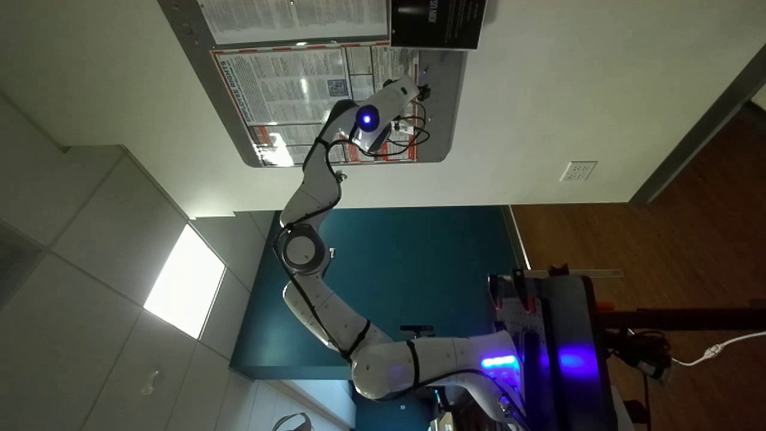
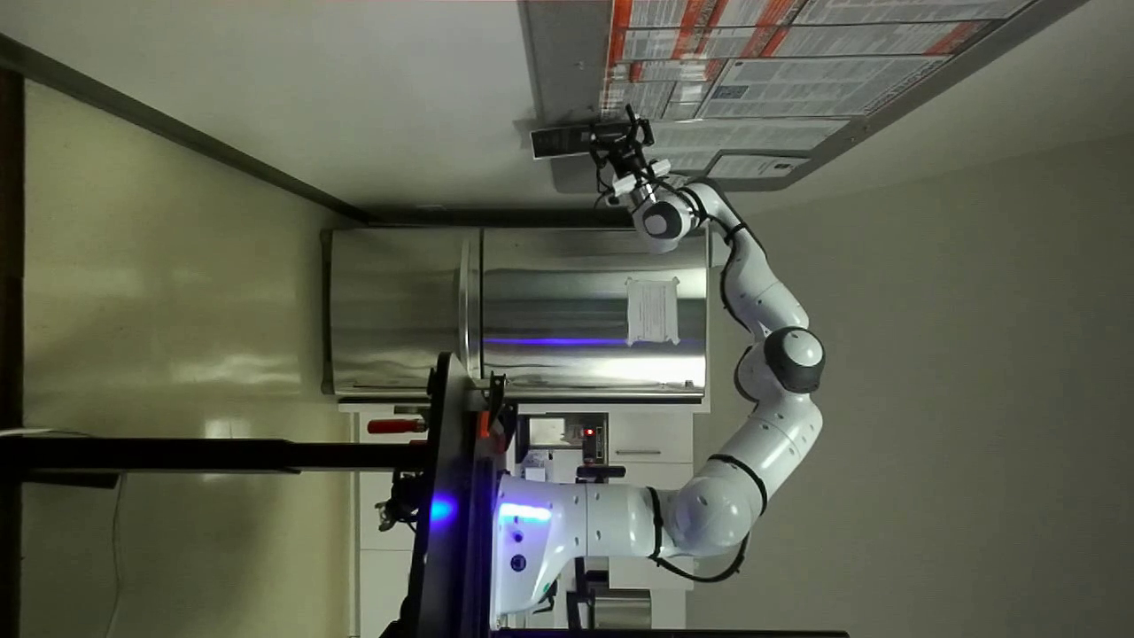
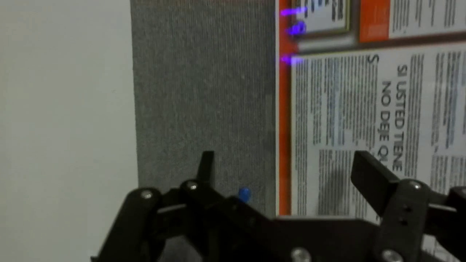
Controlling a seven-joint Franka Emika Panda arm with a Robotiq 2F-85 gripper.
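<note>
In the wrist view my gripper is open, its two dark fingers wide apart with nothing held between them. Past the fingers is a grey board (image 3: 205,87) on the wall, with a small blue pin (image 3: 244,194) on it, low in the picture and partly behind the gripper body. A printed poster (image 3: 334,100) with an orange edge lies right of the pin. Exterior view 1 has the gripper (image 1: 423,92) in front of the board's edge. From the other side, the gripper (image 2: 635,129) is close to the board; contact cannot be judged.
A black sign (image 1: 436,25) juts beside the posters, near the gripper. Loose cables (image 1: 420,136) hang by the wrist. Bare wall (image 1: 553,108) lies beside the board. A steel refrigerator (image 2: 585,308) stands behind the arm.
</note>
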